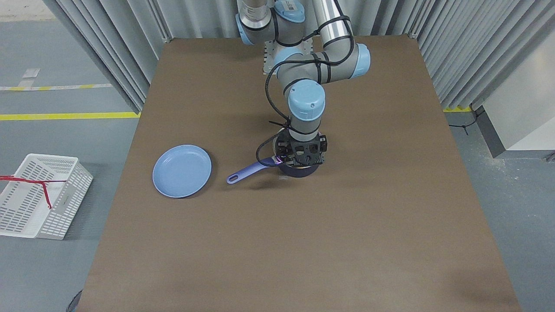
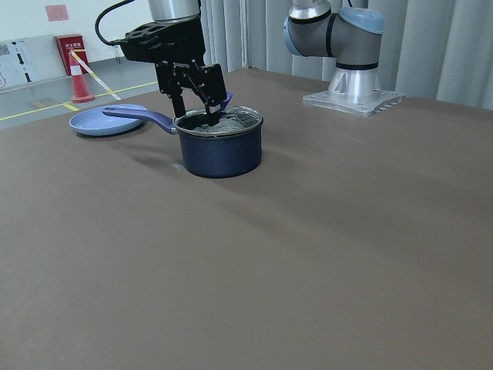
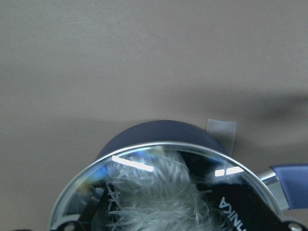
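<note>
A dark blue saucepan (image 2: 219, 158) with a glass lid (image 3: 144, 168) and a long blue handle (image 1: 243, 173) sits on the brown table, tufts of pale stringy material showing under the glass in the wrist view. My gripper (image 2: 194, 109) points down at the top of the pot, its fingers at or just inside the lid's rim; I cannot tell whether they touch it or how far apart they grip. In the front view the wrist housing covers most of the pot.
A blue plate (image 1: 181, 170) lies left of the handle. A white basket (image 1: 65, 213) stands on the floor beyond the left edge. The front and right of the table (image 1: 364, 234) are clear.
</note>
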